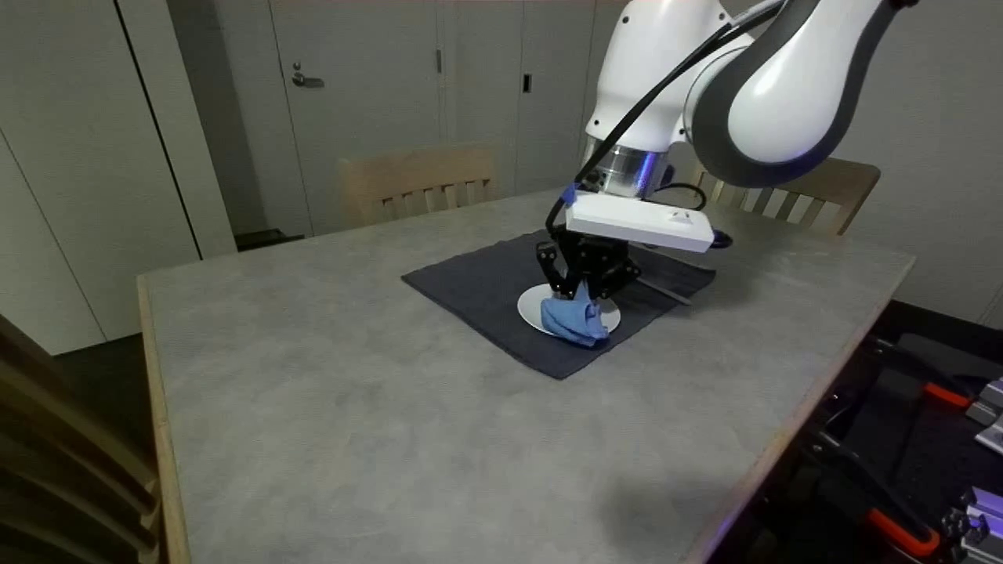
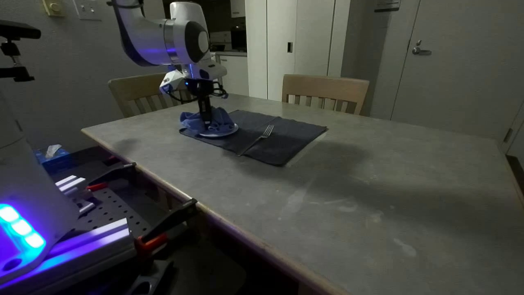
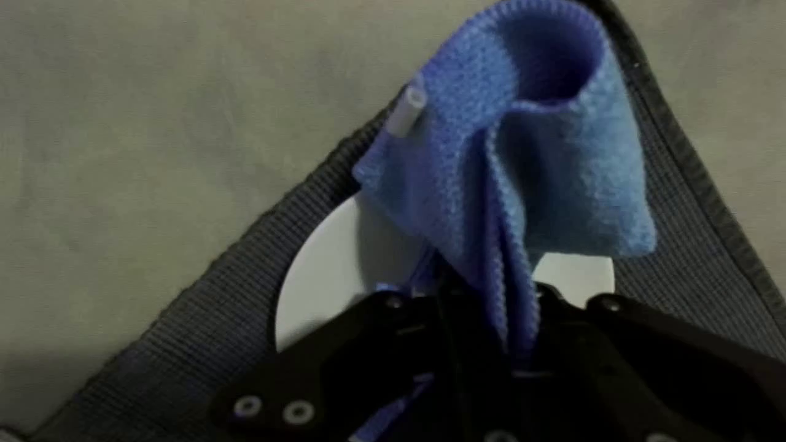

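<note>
A bunched blue cloth (image 1: pixel 574 318) is pinched in my gripper, its folds rising between the fingers in the wrist view. Beneath it a white plate (image 1: pixel 532 306) rests on the dark grey placemat (image 1: pixel 470 283), partly covered by the cloth. In exterior view 2 the black fingers (image 2: pixel 205 112) point down over the plate (image 2: pixel 229 132), and the cloth (image 2: pixel 194 121) spreads to both sides of them. Whether the fingertips touch the plate cannot be made out.
A fork (image 2: pixel 265 133) lies on the placemat beside the plate. Wooden chairs (image 2: pixel 324 88) stand along the table's far side. The wide grey tabletop (image 1: pixel 376 423) around the placemat is clear. Clamps (image 2: pixel 167 223) grip the table edge near the robot base.
</note>
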